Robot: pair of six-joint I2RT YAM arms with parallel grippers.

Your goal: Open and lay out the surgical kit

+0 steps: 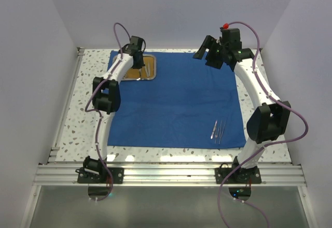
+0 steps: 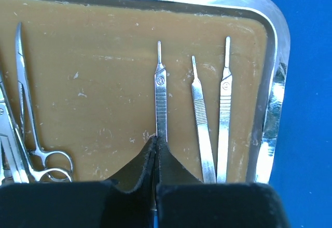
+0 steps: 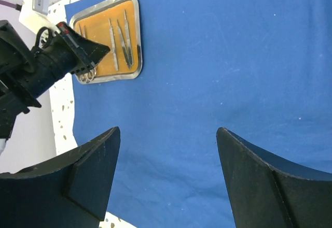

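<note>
The steel tray [image 2: 275, 83] with a tan liner sits at the back left of the blue cloth. In the left wrist view it holds three scalpel handles [image 2: 224, 109] and scissor-like tools [image 2: 28, 103] at the left. My left gripper is shut, its tips over the lower part of the middle-left handle [image 2: 161, 98]; whether they touch it is unclear. My right gripper hangs over the cloth's back right, fingers wide apart, nothing between them.
Several slim tools [image 1: 218, 132] lie at the cloth's front right. The middle of the blue cloth [image 1: 171, 103] is clear. White walls border the table.
</note>
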